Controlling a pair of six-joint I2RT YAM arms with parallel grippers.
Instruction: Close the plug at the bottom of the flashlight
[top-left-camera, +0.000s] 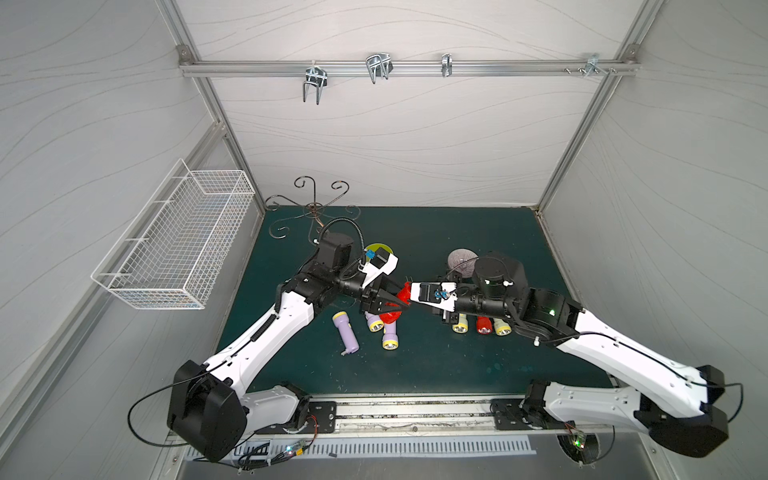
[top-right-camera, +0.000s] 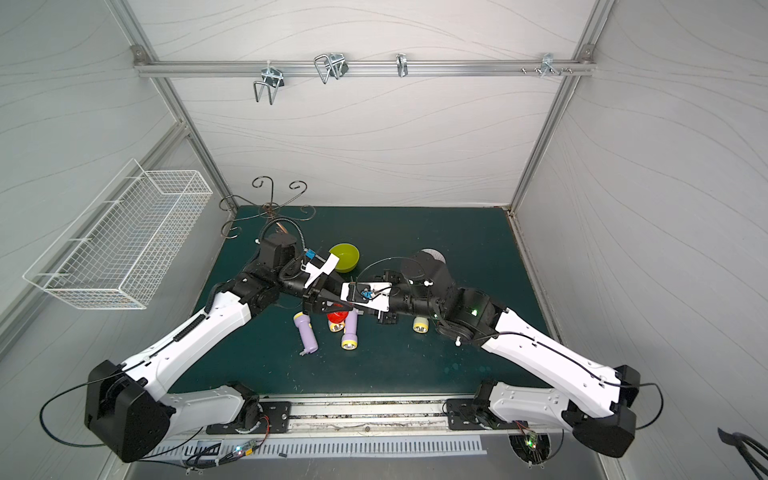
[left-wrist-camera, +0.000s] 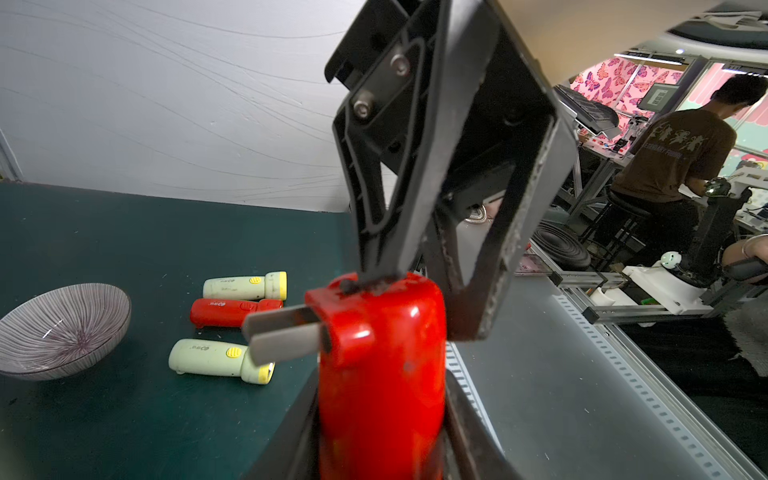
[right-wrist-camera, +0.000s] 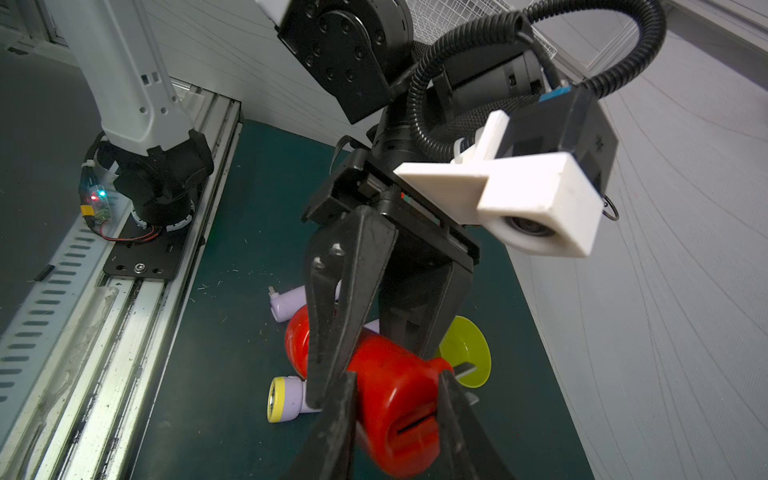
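My left gripper (top-left-camera: 401, 297) is shut around the body of a red flashlight (left-wrist-camera: 382, 392), held above the table with its bottom end toward the right arm. In the left wrist view the metal prongs (left-wrist-camera: 281, 334) of the plug stick out sideways from that end, so the plug is swung out. My right gripper is at the bottom end, with its fingers (right-wrist-camera: 344, 424) apart on either side. One right fingertip (left-wrist-camera: 382, 270) appears to meet the end's top. Whether the right fingers press on it, I cannot tell. The top views hide most of this contact.
Lavender flashlights (top-left-camera: 345, 332) lie below and beside the left gripper. Yellow-white flashlights (left-wrist-camera: 212, 357) and a red one (left-wrist-camera: 232, 313) lie to the right, near a striped bowl (left-wrist-camera: 68, 328). A green bowl (top-right-camera: 345, 257) stands behind. The table's front strip is clear.
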